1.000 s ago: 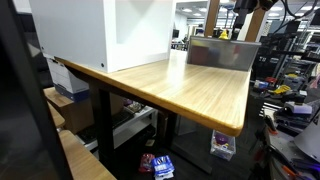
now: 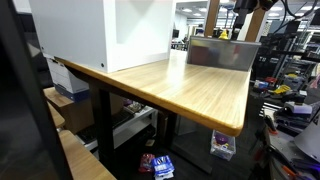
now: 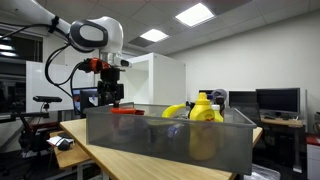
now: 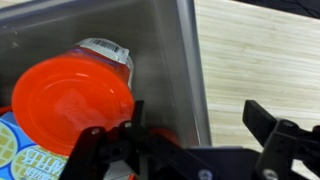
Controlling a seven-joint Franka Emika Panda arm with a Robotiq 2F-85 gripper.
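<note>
Seen from the wrist, my gripper is open, one finger over the inside of a grey bin (image 4: 182, 50) and the other over the pale table (image 4: 245, 55). The bin's wall runs between the fingers; whether they touch it cannot be told. A container with a round orange-red top (image 4: 72, 105) lies inside, left of the inner finger and partly under it. In exterior view 2 the gripper (image 3: 106, 97) hangs above the near left end of the bin (image 3: 170, 145), close to a red object (image 3: 127, 111).
Yellow items, one a bulky figure (image 3: 204, 108), rise over the bin's rim further right. A blue and green piece (image 4: 25, 152) lies beside the orange-red top. A large white box (image 2: 125, 30) stands on the table, whose near part (image 2: 190, 85) is bare.
</note>
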